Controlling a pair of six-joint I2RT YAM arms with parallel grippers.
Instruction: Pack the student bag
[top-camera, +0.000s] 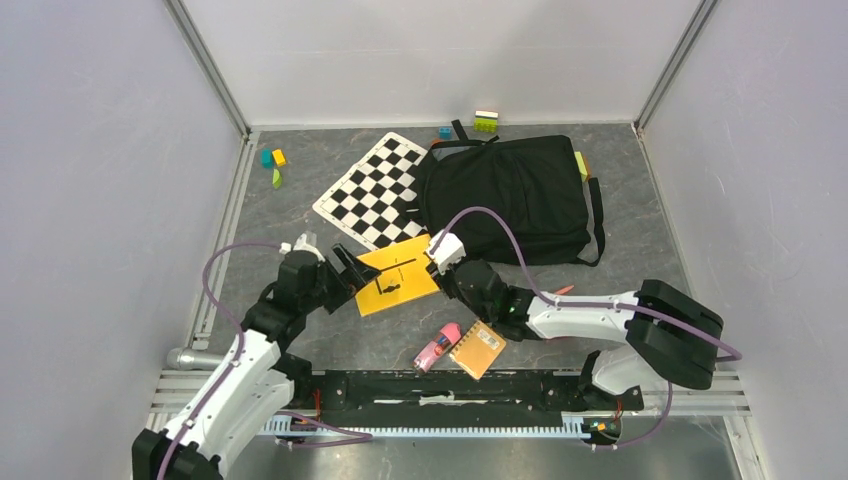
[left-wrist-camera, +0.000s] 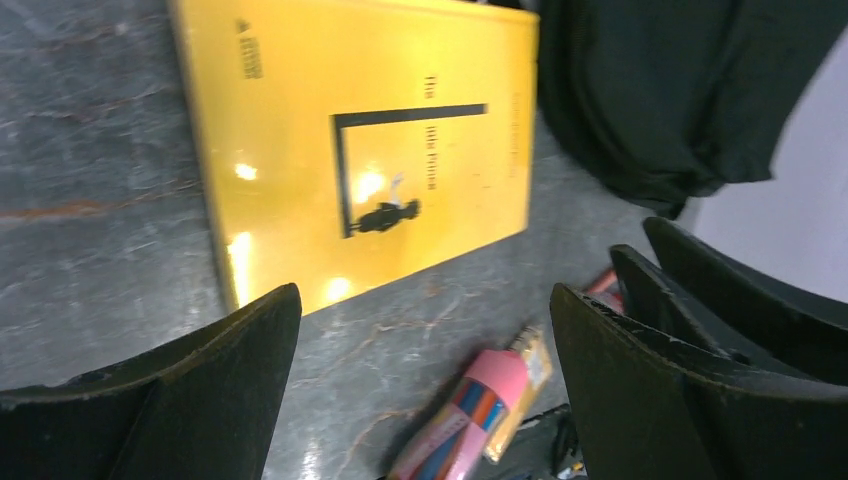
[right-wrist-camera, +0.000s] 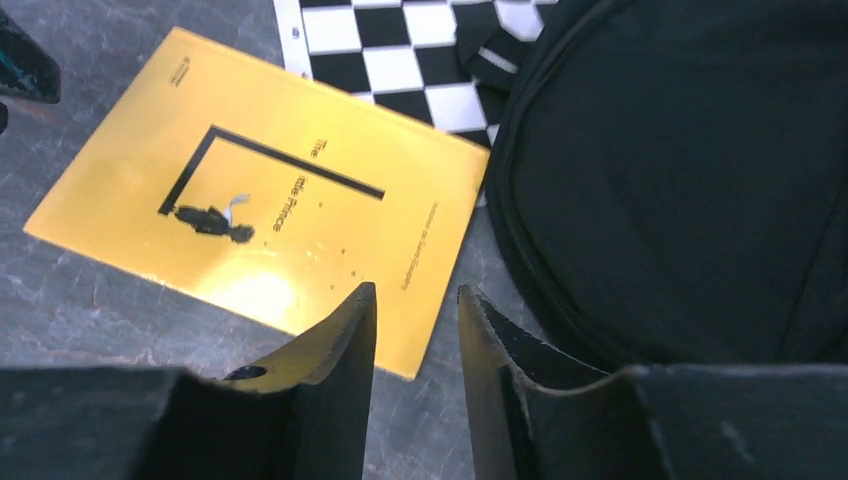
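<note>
A yellow book, titled The Little Prince, lies flat on the table between the chessboard and my grippers. The black bag lies at the back right, beside the book. My left gripper stands open over the book's left part with nothing between its fingers. My right gripper is part open near the book's right corner, empty, with a gap between its fingertips. A pink pencil case and an orange notebook lie at the front.
Small blocks lie at the back left, with another green block behind the bag. Walls enclose the table; bare table shows to the left and at the far right.
</note>
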